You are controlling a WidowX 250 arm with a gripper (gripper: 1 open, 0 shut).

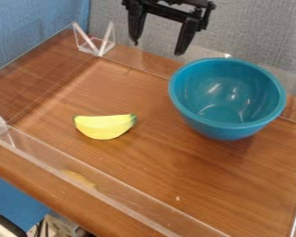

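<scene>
A black gripper (pixel 161 35) hangs at the top of the camera view, above the back of the wooden tray, with its two fingers apart and nothing between them. A yellow toy banana (pixel 104 126) lies on the wood left of centre. A teal bowl (pixel 226 104) stands upright at the right, below and right of the gripper.
Clear low walls edge the wooden surface (pixel 163 194), with clear corner brackets at back left and front left. The middle and front of the surface are free. Padded blue and grey walls stand behind.
</scene>
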